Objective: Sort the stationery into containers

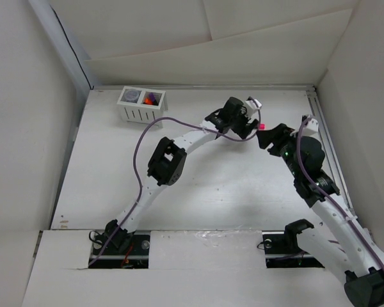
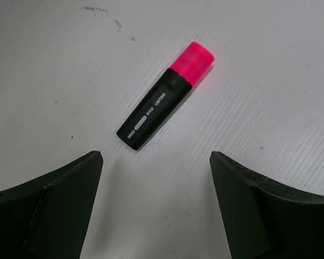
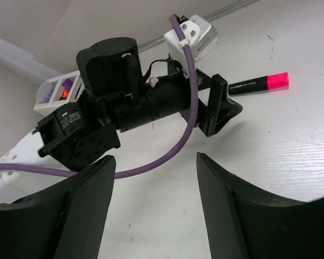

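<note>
A black highlighter with a pink cap (image 2: pixel 156 105) lies on the white table, partly covered by my left arm in the top view. My left gripper stands open just over it, the pen ahead of and between the fingertips in the left wrist view. My right gripper is open to the right of it, empty, facing the left gripper. A white two-compartment container (image 1: pixel 141 113) at the back left holds a clear round item and orange and purple items (image 1: pixel 151 98).
The white table (image 1: pixel 205 192) is clear in the middle and front. Walls close it in at the back and sides, with a metal rail (image 1: pixel 326 128) along the right edge. Both arms are close together near the back right.
</note>
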